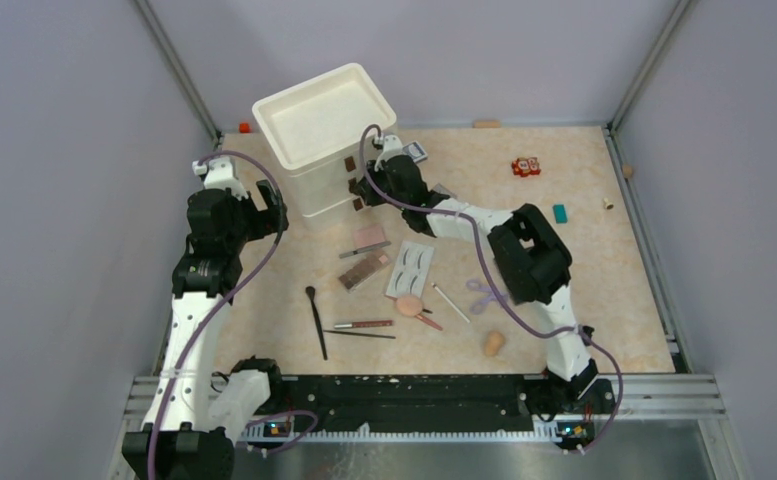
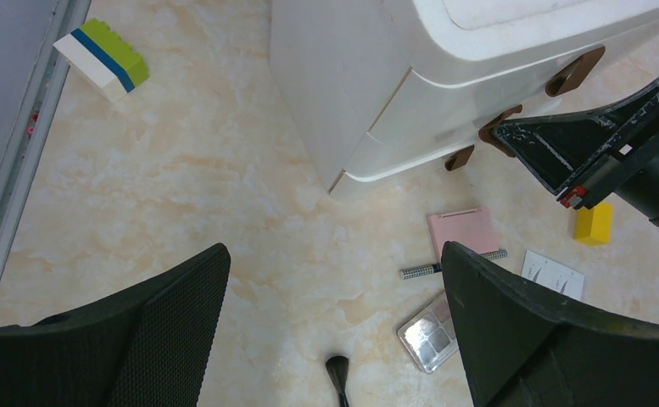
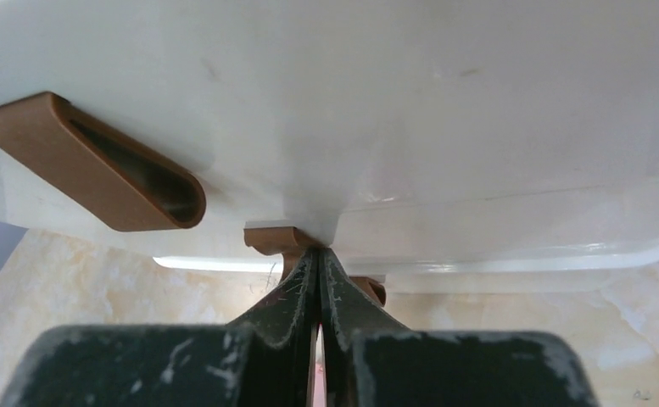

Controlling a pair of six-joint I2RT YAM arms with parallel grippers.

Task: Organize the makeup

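Note:
At the back of the table stands a white drawer box with brown tab handles. My right gripper is shut, its tips at the middle handle; whether that tab is between them I cannot tell. My left gripper is open and empty, left of the box. Makeup lies on the front table: a pink compact, palette, lash tray, brushes, powder puff, pencil, scissors and sponge.
Small toys and blocks, including a red figure and a teal block, lie to the right; a green-white block is behind on the left. The table is clear left of the brushes.

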